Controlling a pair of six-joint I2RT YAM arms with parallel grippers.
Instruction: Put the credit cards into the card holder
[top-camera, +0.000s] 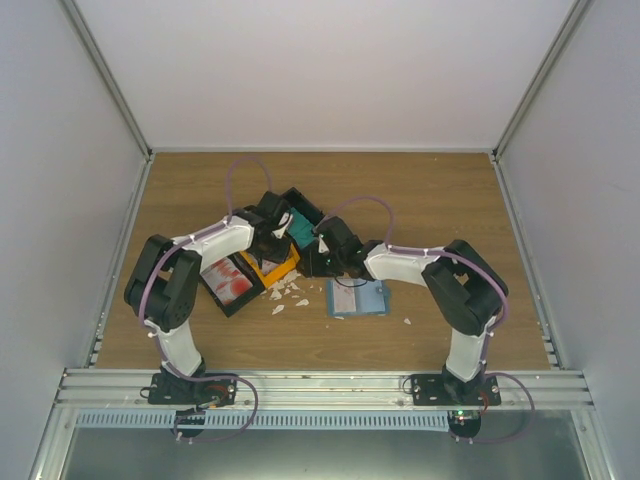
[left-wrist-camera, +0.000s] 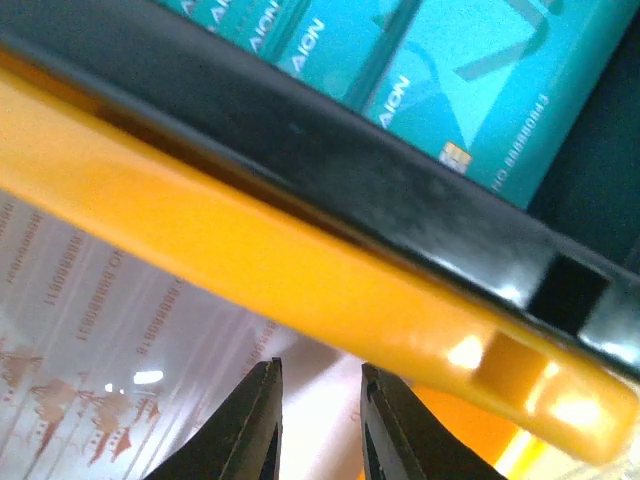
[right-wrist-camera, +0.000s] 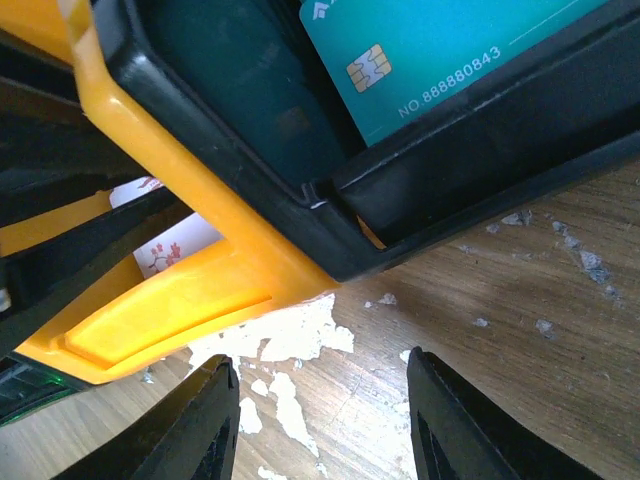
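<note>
The card holder lies left of centre, with a black tray of teal cards (right-wrist-camera: 440, 70), a yellow tray (left-wrist-camera: 250, 260) of pale patterned cards (left-wrist-camera: 120, 340), and a black tray of red cards (top-camera: 226, 280). My left gripper is down in the yellow tray over the pale cards, fingers apart, nothing visible between them. My right gripper stands open just outside the yellow tray's corner, above the table, nothing between its fingers. In the right wrist view the left gripper's dark fingers reach into the yellow tray.
A light blue holder (top-camera: 372, 298) lies below my right arm. White scraps (top-camera: 280, 305) are scattered on the wooden table (top-camera: 450, 200) beside the trays. The back and right of the table are clear.
</note>
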